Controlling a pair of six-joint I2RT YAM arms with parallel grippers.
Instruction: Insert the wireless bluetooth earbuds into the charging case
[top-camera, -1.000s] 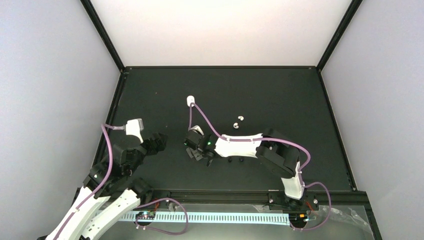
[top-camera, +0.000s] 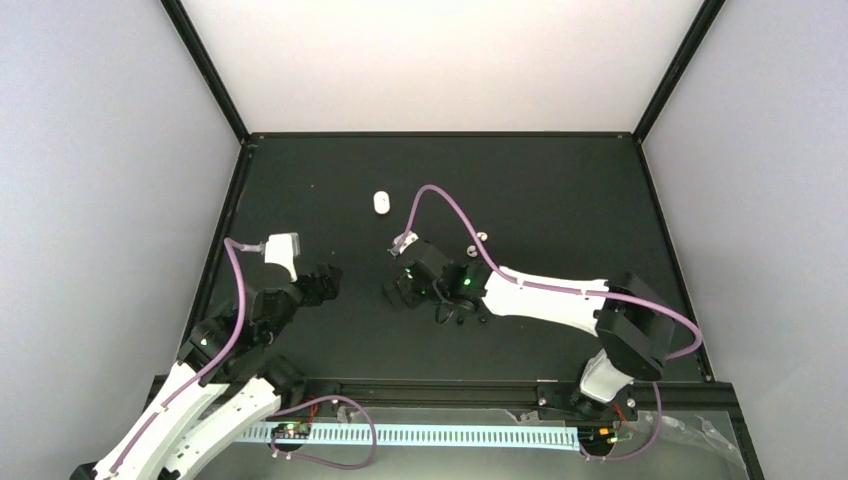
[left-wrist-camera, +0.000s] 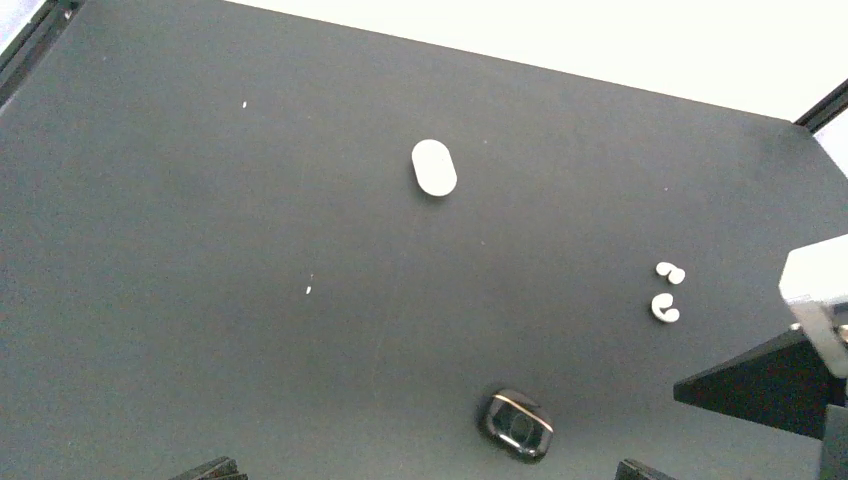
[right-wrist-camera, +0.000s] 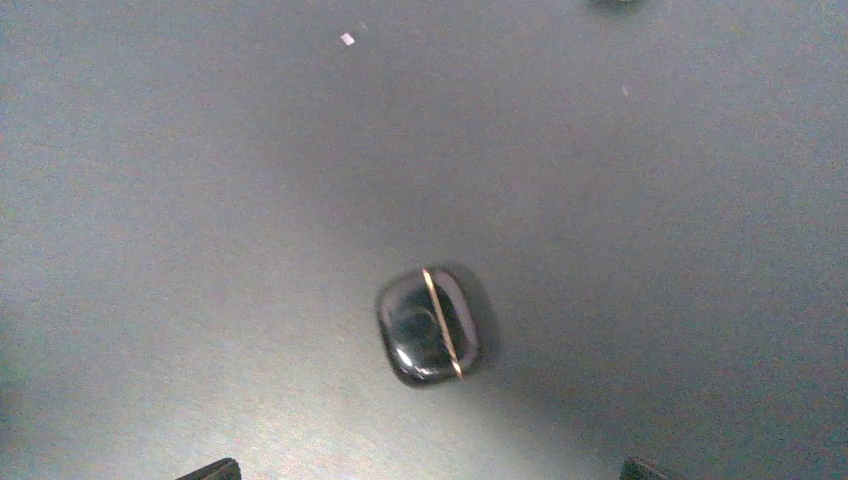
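A glossy black charging case with a gold seam lies shut on the dark table; the right wrist view has the same black case (right-wrist-camera: 430, 327) ahead of the fingers. A white case (top-camera: 381, 202) rests farther back. Two white earbuds (top-camera: 477, 244) lie to its right, and small black earbuds (top-camera: 460, 320) lie below the right arm. My left gripper (top-camera: 326, 282) hangs over the table's left side, open and empty. Open too is my right gripper (top-camera: 397, 294), over the middle; in the top view it seems to hide the black case.
The dark table (top-camera: 560, 190) is bare at the back and right. A few white specks lie on it. Purple cables (top-camera: 462, 215) arch above both arms. A dark frame rail (top-camera: 450, 387) runs along the front edge.
My right arm has drawn back to the right, its forearm swinging outward and its gripper shifting slightly right and up. The left gripper has moved slightly right. The cases and earbuds have stayed put.
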